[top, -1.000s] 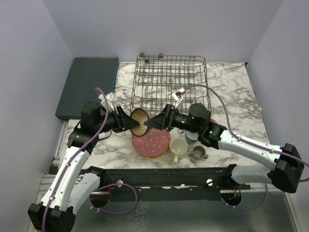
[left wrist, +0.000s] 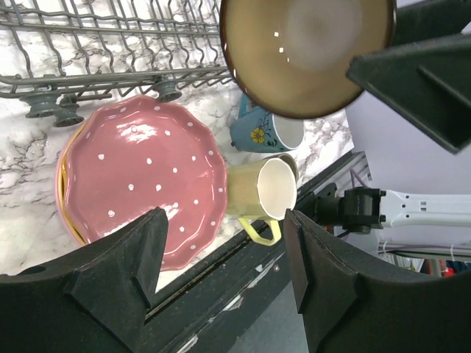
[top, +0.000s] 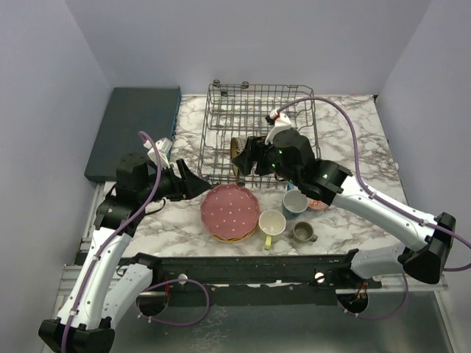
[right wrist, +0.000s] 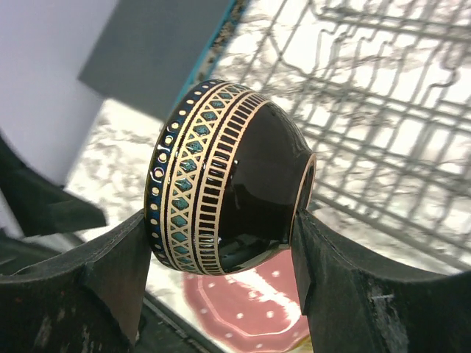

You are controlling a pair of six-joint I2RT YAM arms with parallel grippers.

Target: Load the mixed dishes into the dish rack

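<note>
A dark bowl (right wrist: 228, 176) with a gold-patterned band and tan inside is gripped by my right gripper (top: 243, 158); in the right wrist view both fingers press its sides. It hangs tilted over the front edge of the wire dish rack (top: 257, 110). To the left, my left gripper (top: 202, 182) is apart from the bowl, its fingers parted around nothing. Pink dotted plates (top: 229, 211) lie stacked before the rack. Beside them are a cream-yellow mug (top: 271, 222), a blue flowered cup (left wrist: 257, 132) and a grey-brown mug (top: 302, 232).
A dark flat box (top: 132, 132) stands left of the rack. A reddish dish (top: 318, 204) is partly covered by the right arm. The counter right of the rack is bare, and the rack looks empty where visible.
The bowl was between both grippers; the left has let go. My right gripper has carried it rightward and back toward the rack, turning it. The left arm has barely moved.
</note>
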